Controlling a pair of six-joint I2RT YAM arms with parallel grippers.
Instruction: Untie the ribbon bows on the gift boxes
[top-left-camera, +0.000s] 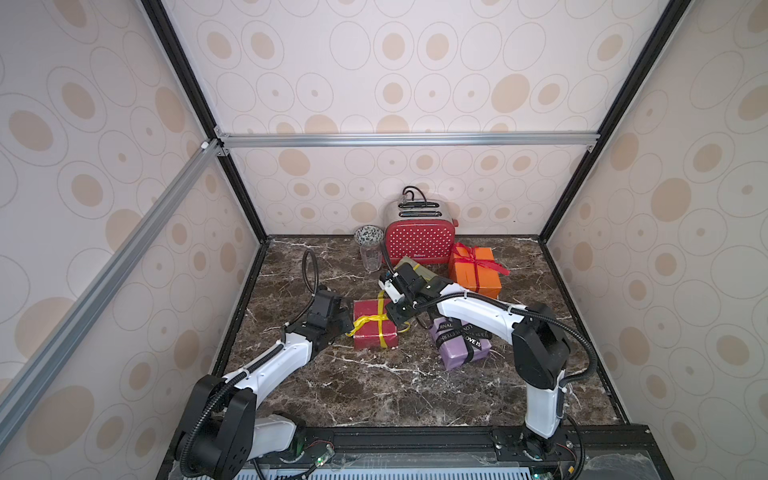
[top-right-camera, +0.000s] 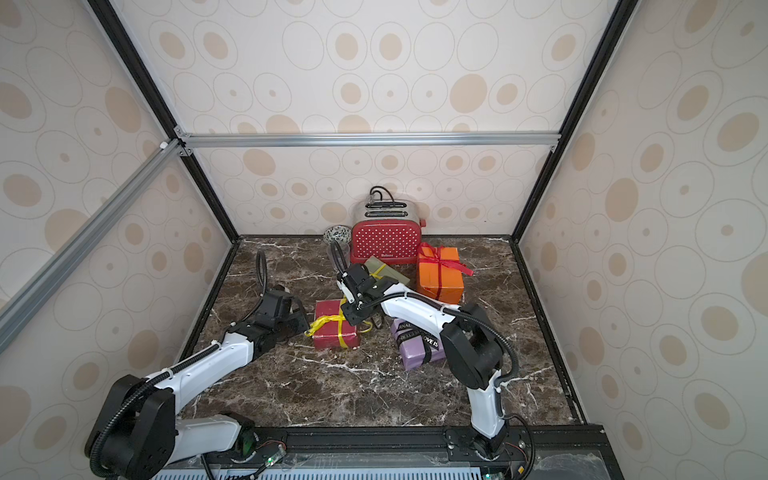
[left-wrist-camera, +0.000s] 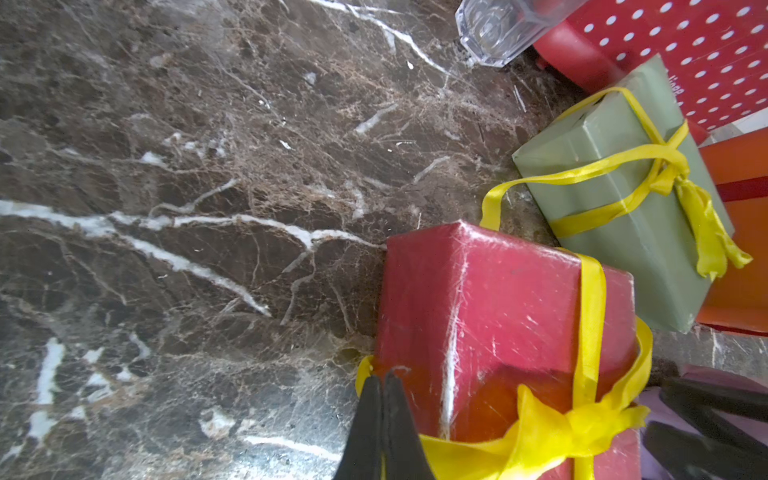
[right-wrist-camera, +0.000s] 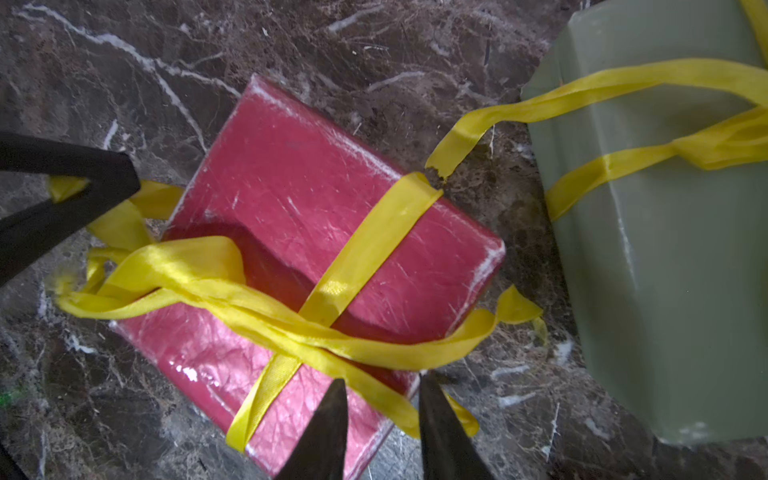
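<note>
A red box (right-wrist-camera: 240, 160) wrapped in yellow ribbon (right-wrist-camera: 360, 248) sits mid-table, its bow on top pulled into long strands. My left gripper is shut at the box's left side, ribbon running by its fingertips; whether any is pinched is unclear. My right gripper hangs open over the box's right part, a strand passing near its fingertips. A green box (right-wrist-camera: 632, 288) with tied yellow ribbon lies beside it. An orange box (top-left-camera: 472, 272) with a red bow and a purple box (top-left-camera: 452, 352) with black ribbon are to the right.
A red dotted toaster (top-left-camera: 416, 240) and a glass (top-left-camera: 370, 256) stand at the back. The table (top-left-camera: 288, 264) is clear at back left and along the front.
</note>
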